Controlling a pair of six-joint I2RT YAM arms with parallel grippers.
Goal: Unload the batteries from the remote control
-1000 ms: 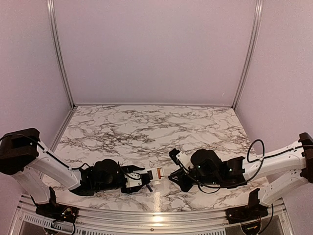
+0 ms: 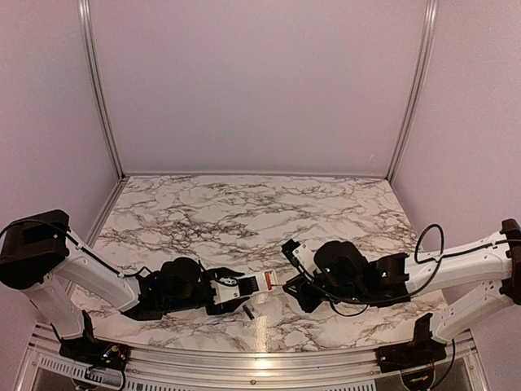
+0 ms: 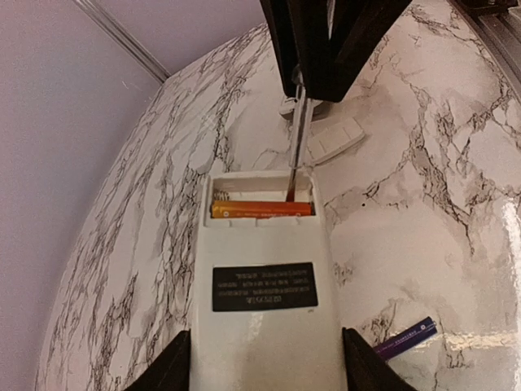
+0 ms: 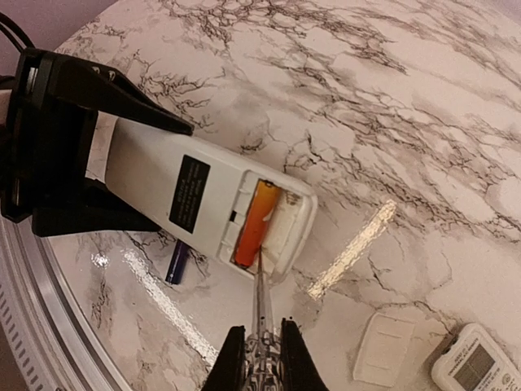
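The white remote control (image 3: 264,342) is held off the table with my left gripper (image 2: 242,289) shut on its sides, its back and open battery bay exposed. An orange battery (image 4: 257,224) lies across that bay, and the slot beside it is empty. My right gripper is shut on a thin pointed tool (image 3: 300,134). In the right wrist view the tool's tip reaches into the bay at one end of the orange battery and seems to touch it. A purple battery (image 3: 405,338) lies loose on the table below the remote.
A flat white cover (image 4: 384,349) rests on the table beneath my right gripper. Close to it is a white device with a grey screen (image 4: 479,364). The far part of the marble table (image 2: 256,212) is clear.
The remote in my left gripper has shifted slightly up and right in the top view. My right gripper has also moved up a little, its tool staying at the bay.
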